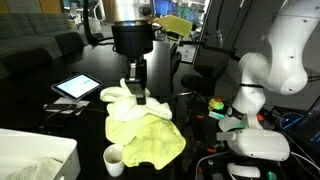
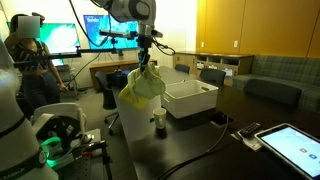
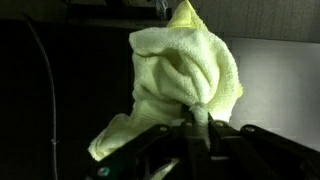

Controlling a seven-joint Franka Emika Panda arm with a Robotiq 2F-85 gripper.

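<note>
A cloth, white on one part and pale yellow on the other (image 1: 145, 140), hangs in folds from my gripper (image 1: 134, 92). The fingers are shut on its upper part. From the second exterior view, the cloth (image 2: 143, 88) dangles under the gripper (image 2: 144, 62) near the table's end, beside a white mug. In the wrist view, the bunched cloth (image 3: 178, 70) runs up from the dark gripper and covers much of the area above. The exact pinch at the fingertips is partly hidden by folds.
A white mug (image 1: 114, 160) stands left of the cloth, near a white open box (image 1: 38, 152). Behind lies a lit tablet (image 1: 77, 86), with a black cable (image 2: 196, 155) across the dark table. Bare tabletop (image 2: 235, 160) shows between mug and tablet.
</note>
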